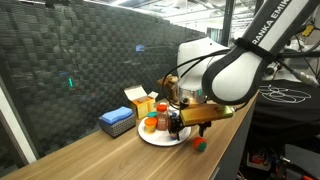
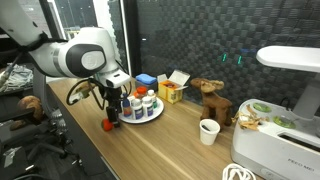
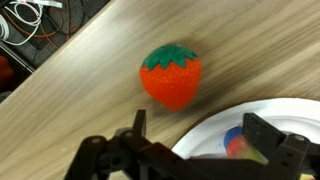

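A red strawberry with a green leafy top (image 3: 172, 77) lies on the wooden table, beside the white plate (image 3: 200, 137). In the wrist view it sits ahead of my gripper, clear of both fingers. The fingers are wide apart and hold nothing. From the first exterior view, my gripper (image 1: 190, 130) hovers near the plate's right side, with the strawberry (image 1: 199, 144) close by on the table. The second exterior view shows the strawberry (image 2: 107, 124) near the table edge, just by my gripper, which partly hides the plate's contents.
Several small jars and bottles (image 2: 148, 102) crowd the plate. Behind it stand a yellow box (image 1: 140, 102) and a blue container (image 1: 117, 120). A brown toy animal (image 2: 211, 98), a white cup (image 2: 209, 131) and an indoor planter (image 2: 277, 140) occupy the other side. Bare table stretches across the front.
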